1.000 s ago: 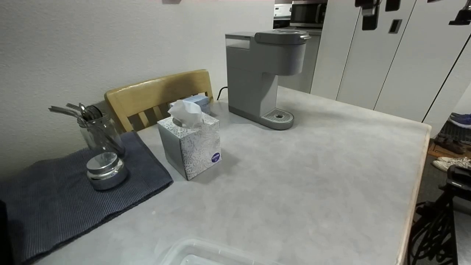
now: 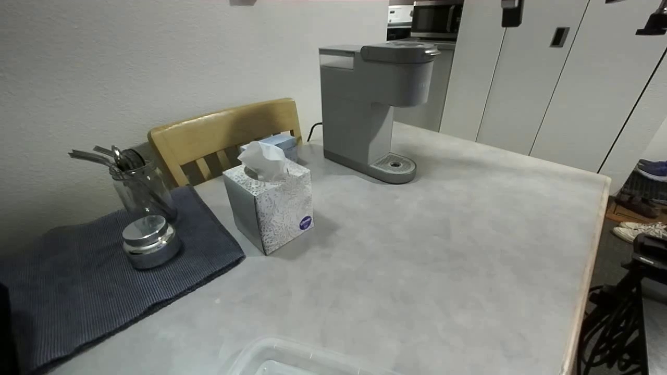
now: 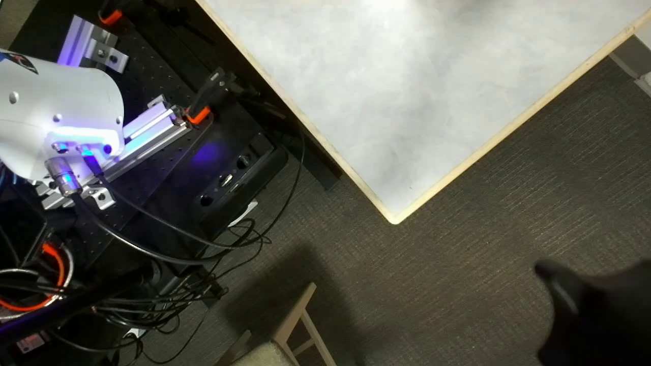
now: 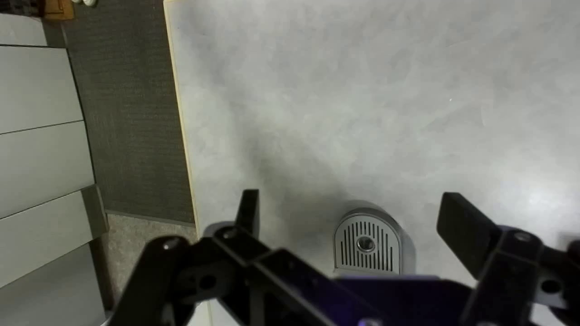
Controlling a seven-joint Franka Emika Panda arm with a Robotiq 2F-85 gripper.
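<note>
In the wrist view my gripper is open, its two black fingers far apart with nothing between them. It hangs above the table, over the drip tray (image 4: 366, 244) of the grey coffee maker. That coffee maker (image 2: 347, 103) stands upright at the table's far side in exterior view 1. Only a dark fingertip (image 2: 511, 13) shows at the top edge there; the rest of the gripper is out of frame. A patterned tissue box (image 2: 284, 209) with a tissue sticking out stands nearer, left of the coffee maker.
A blue placemat (image 2: 81, 281) holds a silver-lidded jar (image 2: 150, 244) and a glass jar (image 2: 140, 190) of utensils. A clear container (image 2: 275, 350) sits at the near edge, partly cut off. Behind the tissue box is a wooden chair (image 2: 219, 128). The table's middle and right are clear.
In exterior view 1 the gripper has risen and shifted slightly left in the picture, so less of it shows at the top edge. The objects on the table look unmoved.
</note>
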